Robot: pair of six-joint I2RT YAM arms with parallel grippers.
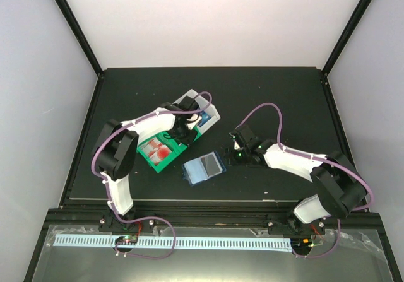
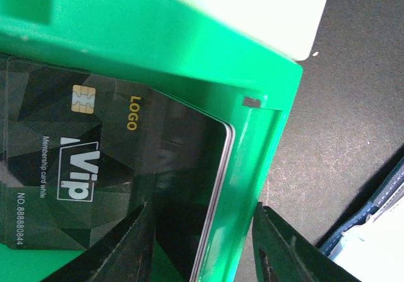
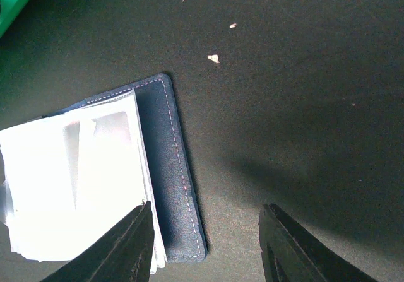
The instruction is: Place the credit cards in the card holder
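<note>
In the left wrist view, a black VIP card (image 2: 79, 143) lies in a compartment of a green box (image 2: 208, 105), its right edge raised against the box wall. My left gripper is open there, with the card's raised edge and the wall in the gap between its fingers. The blue card holder (image 1: 204, 168) lies open on the table, showing clear and white sleeves (image 3: 104, 149). My right gripper stands open just right of the holder, nothing between its fingers. In the top view the left arm hides the black card.
Red-and-white cards (image 1: 156, 149) sit in the green box's near compartment. A white box (image 1: 213, 120) with a blue card (image 1: 204, 118) adjoins its far end. The black table (image 1: 278, 86) is clear behind the right arm.
</note>
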